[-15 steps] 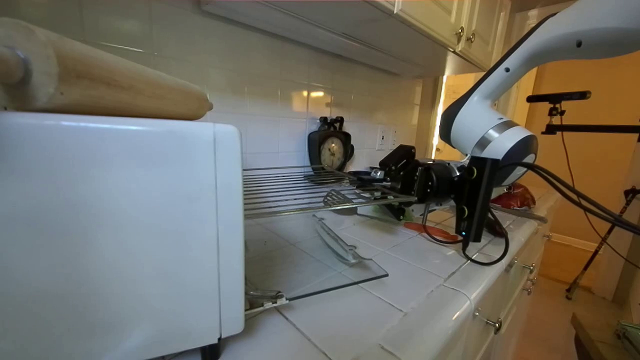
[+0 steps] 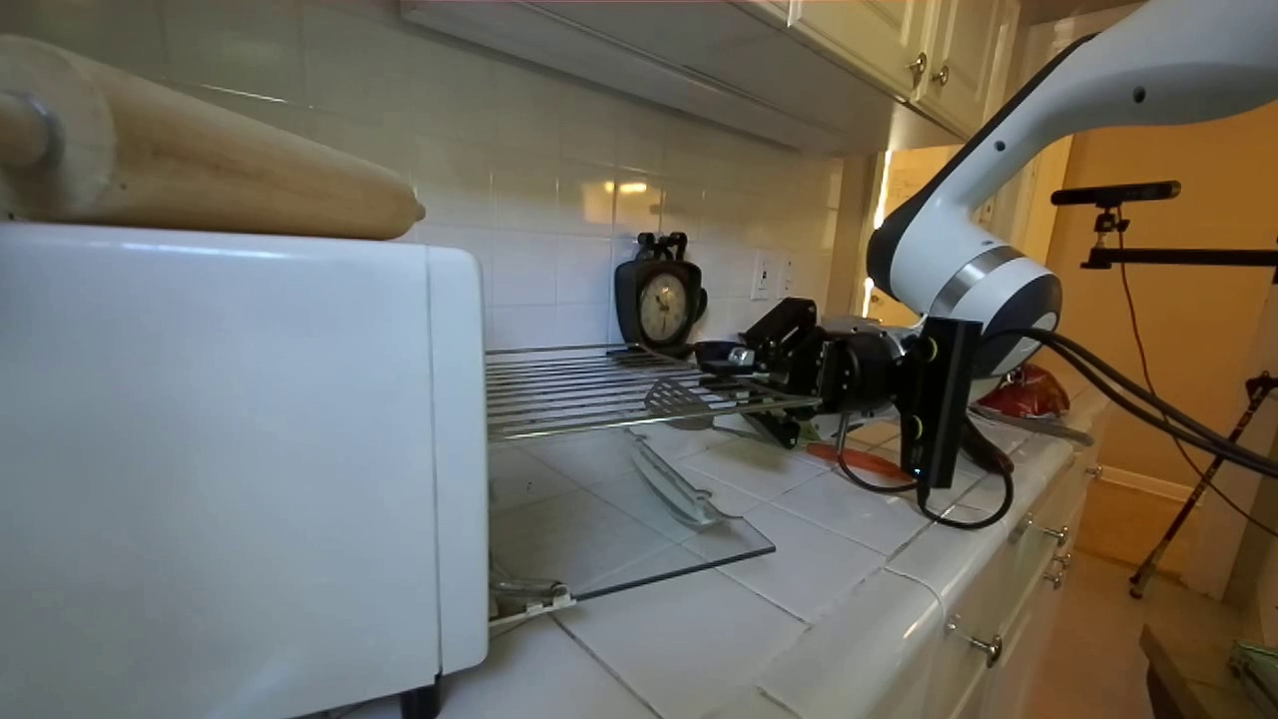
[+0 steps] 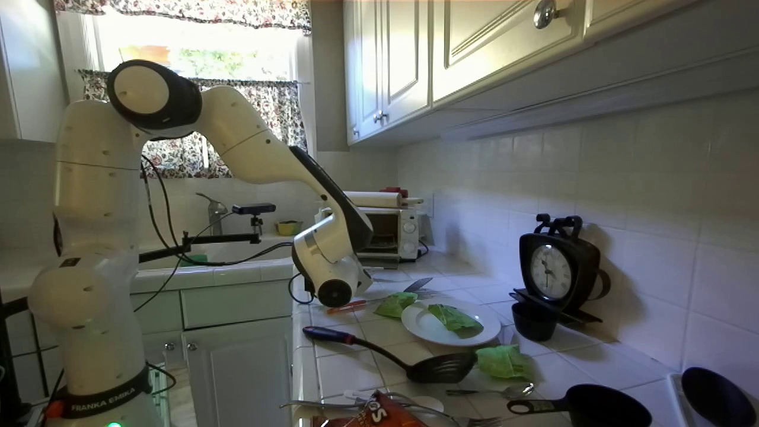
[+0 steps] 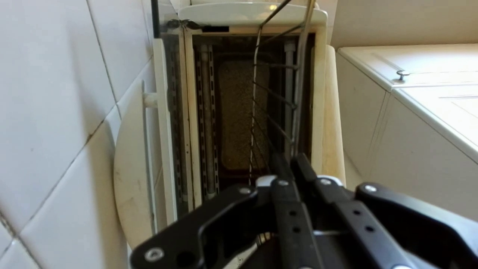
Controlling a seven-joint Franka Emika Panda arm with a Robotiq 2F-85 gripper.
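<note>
A wire rack (image 2: 587, 389) juts out of the white toaster oven (image 2: 240, 455) in exterior view 1, its inner end hidden behind the oven's side. At its outer end my gripper (image 2: 785, 389) is shut on the rack. The wrist view shows the rack (image 4: 297, 103) running from between the fingertips of my gripper toward the oven's opening. Below the rack, the glass oven door (image 2: 623, 515) is folded down over the counter. Exterior view 2 has the arm (image 3: 327, 263) in front of the oven (image 3: 388, 231), with the gripper hidden behind it.
On top of the oven lies a rolling pin (image 2: 240, 144). A black clock (image 3: 558, 267) stands against the tiled wall. A plate (image 3: 420, 327) with a green leaf, a black spatula (image 3: 441, 366) and a pan (image 3: 605, 409) occupy the counter. Cabinets (image 2: 719, 72) hang overhead.
My gripper has shifted slightly toward the oven, taking the rack's outer end with it. The rack's far side sits a little lower; the oven and its door are unmoved.
</note>
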